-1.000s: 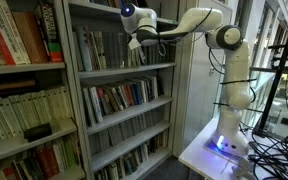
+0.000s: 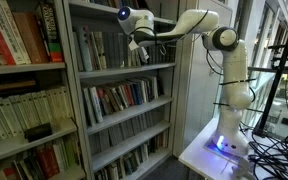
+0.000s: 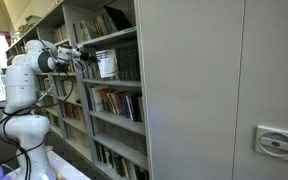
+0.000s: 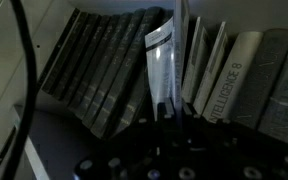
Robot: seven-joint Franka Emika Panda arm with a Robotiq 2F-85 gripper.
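Note:
A thin white booklet [image 4: 162, 68] stands upright between the fingers of my gripper, which is shut on it. Its pale face and narrow edge show in the wrist view, while the part inside the grip is dark and hard to make out. In exterior view 2 the white booklet [image 3: 107, 64] is in front of the upper shelves, beside the gripper [image 3: 90, 58]. From exterior view 1, the gripper [image 2: 135, 42] is high at the bookcase, near the upper shelf.
Dark matching volumes [image 4: 102, 62] stand left of the booklet, and a grey book marked INTELLIGENCE [image 4: 234, 72] stands to its right. Several shelves of books [image 2: 124, 96] lie below the arm. A white table [image 2: 206, 158] supports the arm's base.
The end of the arm sits slightly lower in exterior view 1 than before. The base and the shelved books there look unchanged.

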